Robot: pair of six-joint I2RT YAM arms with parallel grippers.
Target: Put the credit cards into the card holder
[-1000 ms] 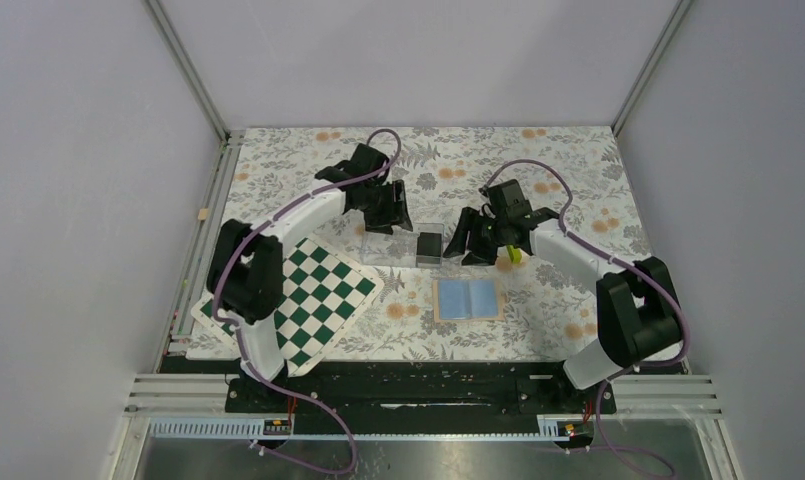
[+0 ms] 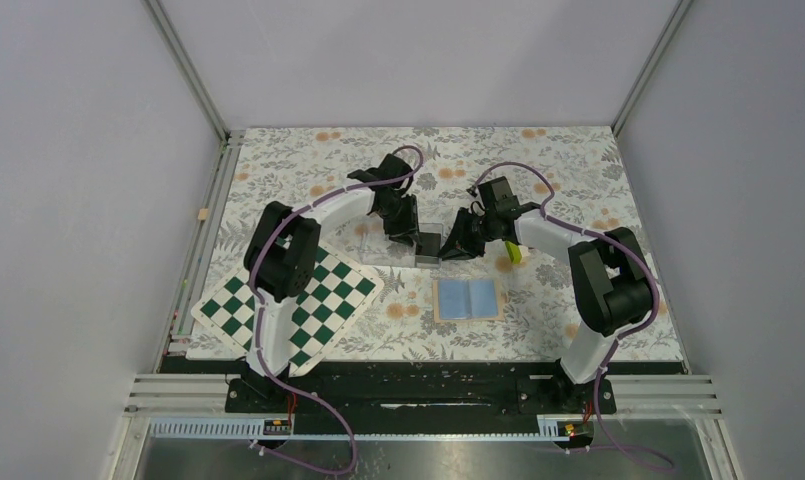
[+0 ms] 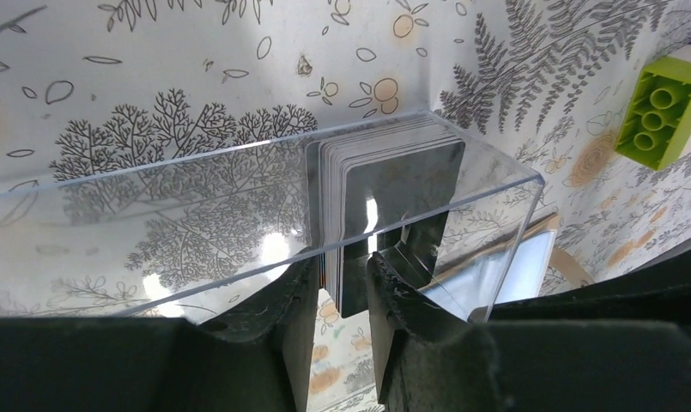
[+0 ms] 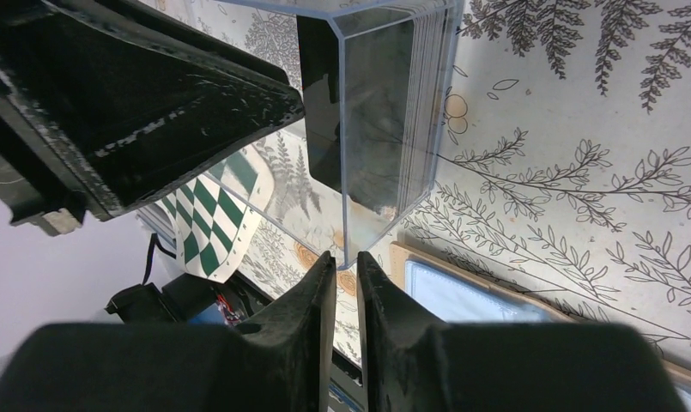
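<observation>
A stack of dark cards [image 3: 397,193] stands upright in a long clear box [image 2: 388,250] mid-table. In the left wrist view my left gripper is part open, its fingertips on either side of the front card edges at the near side of the stack. Whether it grips a card does not show. My right gripper is shut on the clear box at its near corner, where the wall runs down between the fingertips. The blue card holder [image 2: 468,299] lies open in front of the box, apart from both grippers.
A green and white checkered board [image 2: 308,305] lies at the left front, under the left arm. To the right of the right gripper sits a green toy brick [image 3: 659,112]. The back of the table and its right front are free.
Both grippers have come in toward the clear box, the left one moving right and down to the card stack, the right one moving left to the box's end. Box and holder look unmoved.
</observation>
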